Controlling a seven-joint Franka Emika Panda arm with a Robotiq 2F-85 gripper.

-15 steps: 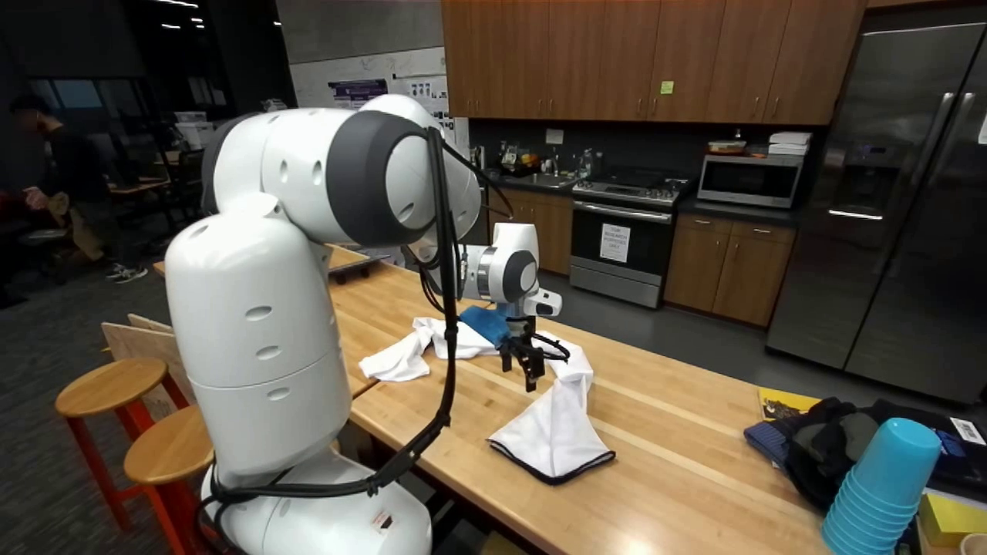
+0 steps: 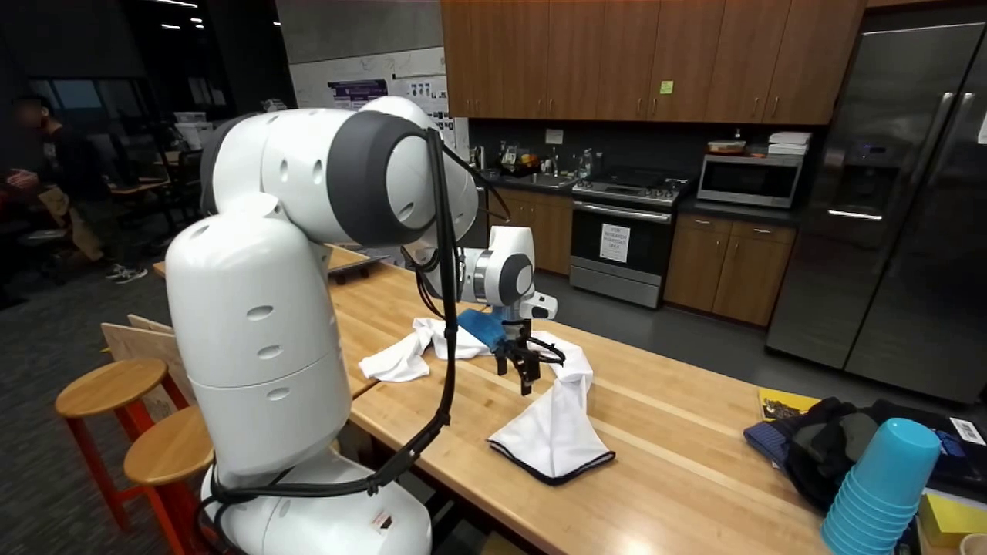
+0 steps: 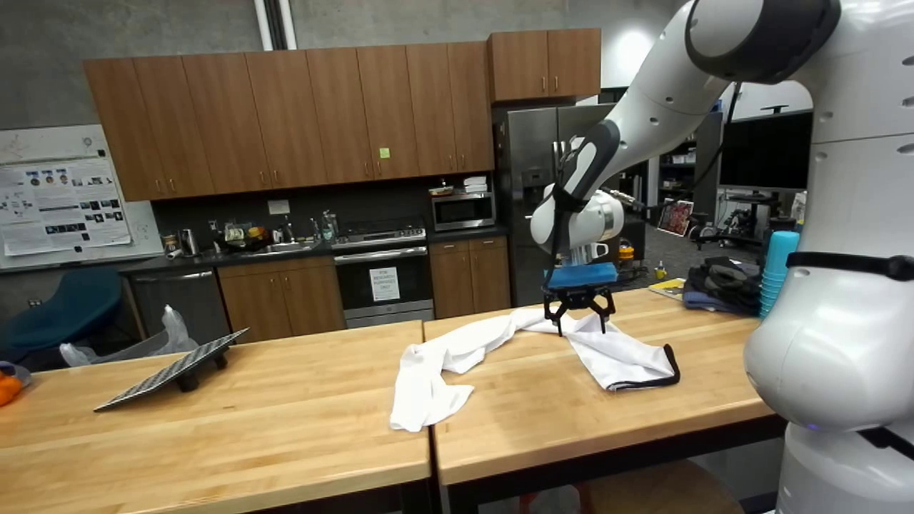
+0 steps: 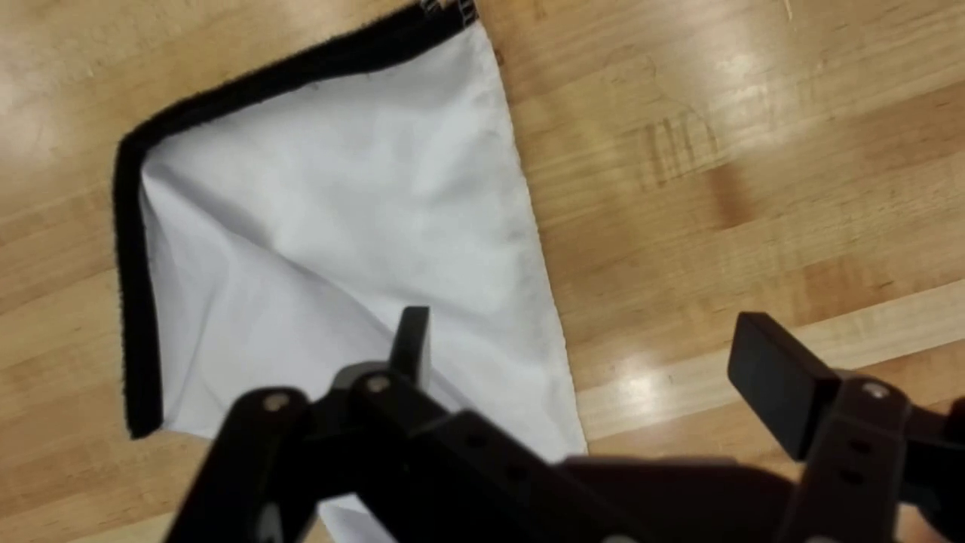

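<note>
A white cloth [image 2: 552,431] with a black hem lies bunched in a long curve across the wooden table. One end is spread fairly flat, and its black-edged corner fills much of the wrist view, where the cloth [image 4: 362,199] has a diagonal fold. In exterior view 2 the cloth [image 3: 421,387] reaches to the seam between two tables. My gripper [image 3: 583,330] hangs pointing down by the cloth's curve, its fingers wide apart. Seen from the wrist, the open gripper has its left finger over the cloth and its right one over bare wood. Nothing is between them.
Stacked blue cups [image 2: 879,490] and dark folded clothing [image 2: 833,444] occupy the table's far right end. A tilted dark panel [image 3: 176,370] sits on the left table. Bare wood [image 2: 685,435] stretches between the cloth and the clothing.
My gripper has shifted slightly left and down in exterior view 1. The cloth lies as before.
</note>
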